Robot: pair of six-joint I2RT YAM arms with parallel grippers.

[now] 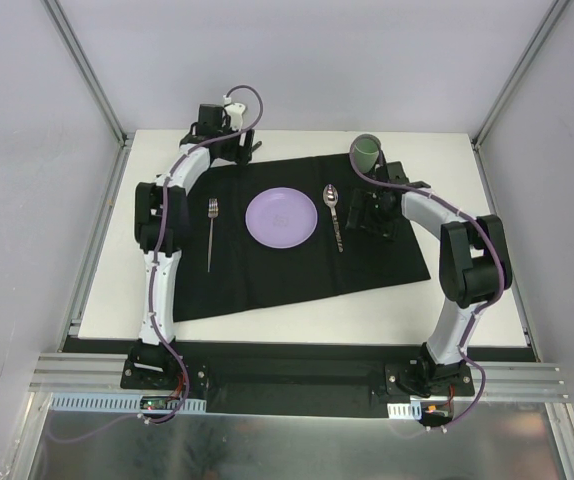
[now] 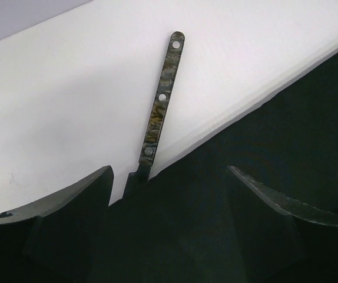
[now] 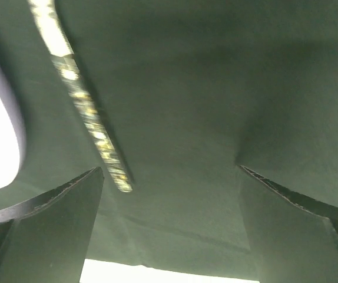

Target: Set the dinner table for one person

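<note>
A purple plate point(image 1: 281, 217) lies on the black mat point(image 1: 267, 280), a fork point(image 1: 211, 230) to its left and a spoon point(image 1: 332, 215) to its right. My left gripper point(image 1: 238, 148) stands open at the back edge; below it a knife point(image 2: 162, 97) with a marbled handle lies on the white table, blade end at the mat's edge, partly hidden. My right gripper point(image 1: 372, 214) is open over the mat right of the spoon, whose handle point(image 3: 89, 118) shows blurred in the right wrist view, nothing between the fingers. A green cup point(image 1: 365, 152) stands behind that gripper.
White table point(image 1: 107, 290) surrounds the mat. The mat is clear in front of the plate. Walls point(image 1: 317, 60) border the table at the back and sides.
</note>
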